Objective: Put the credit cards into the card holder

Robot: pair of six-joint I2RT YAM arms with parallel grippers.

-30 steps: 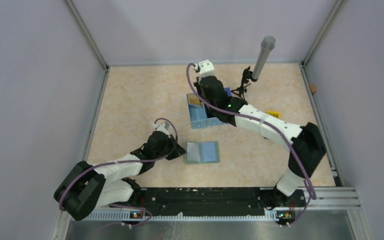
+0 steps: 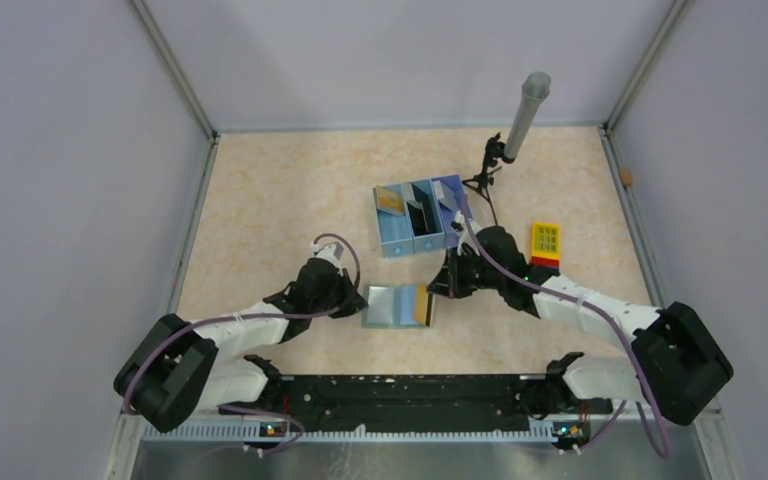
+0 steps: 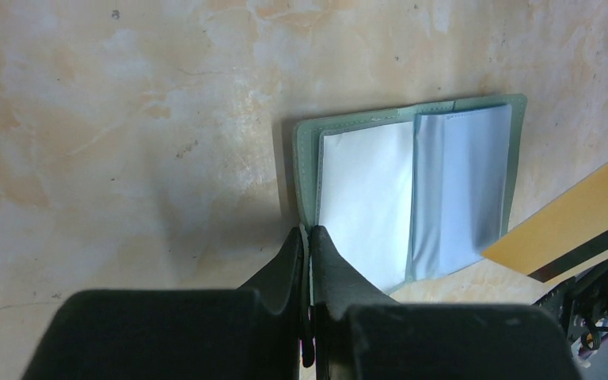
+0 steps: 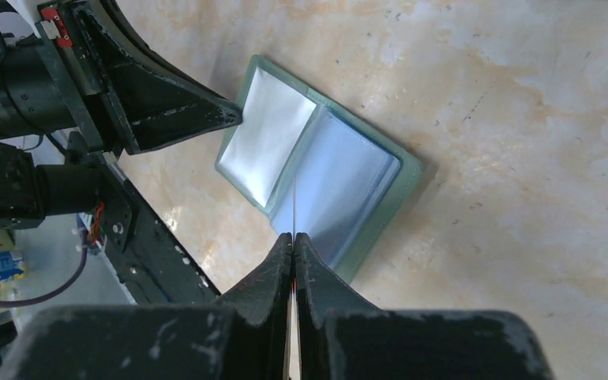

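Note:
The open card holder (image 2: 381,303), green-edged with a white panel and a pale blue panel (image 3: 471,178), lies flat on the table between the arms. Its left edge is pinched by my left gripper, shut on it. A gold card with a dark stripe (image 3: 574,226) hangs from my right gripper (image 2: 432,292), over the holder's right side. Edge-on in the right wrist view, the card (image 4: 294,207) is a thin line rising from the shut fingertips, in front of the blue panel. Whether it touches the holder I cannot tell.
Behind the holder stands a blue compartment box (image 2: 396,248) with several more cards in it. A microphone on a small stand (image 2: 529,112) is at the back right, and a yellow and red object (image 2: 545,241) lies beyond the right arm. Table left of the box is clear.
From over the box, my right gripper has come forward to the holder, bringing the gold card. The left gripper keeps its grip; the holder has shifted slightly left.

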